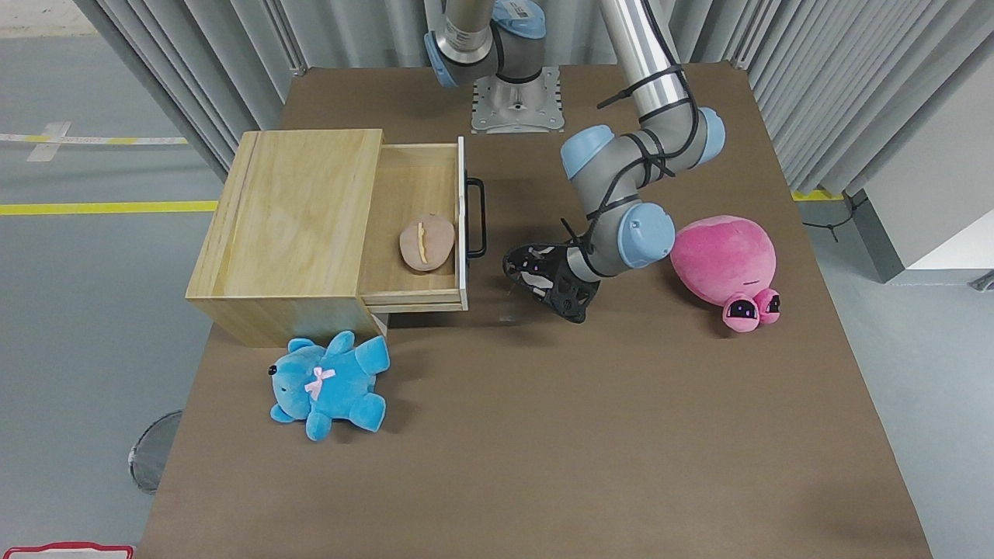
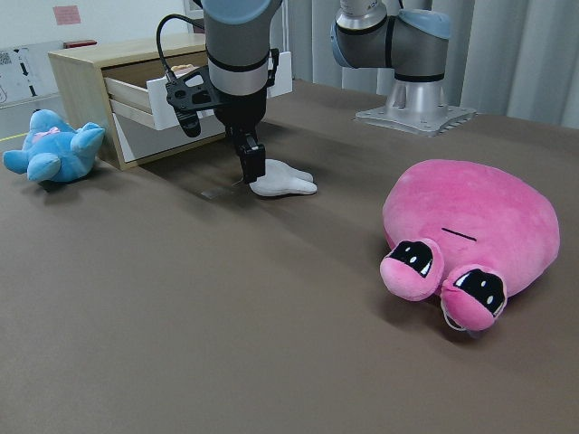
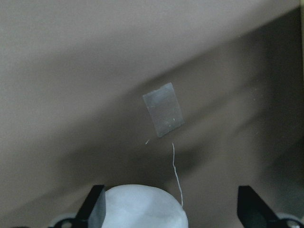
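Observation:
My gripper hangs low over the white plush rabbit (image 2: 280,181), in front of the drawer and right of it. In the wrist view its two black fingertips stand wide apart, the rabbit's rounded body at the left one; whether it touches cannot be told. In the front view the rabbit is mostly hidden under the gripper. A small clear square (image 3: 163,109) and a thread lie on the table. The wooden drawer (image 1: 411,182) is open, holding a round beige object (image 1: 426,251).
A blue plush bear (image 1: 340,391) lies in front of the cabinet (image 1: 279,214). A pink plush toy (image 1: 722,256) sits at the right. The table's front half (image 1: 634,447) is clear except for the blue plush bear at the left.

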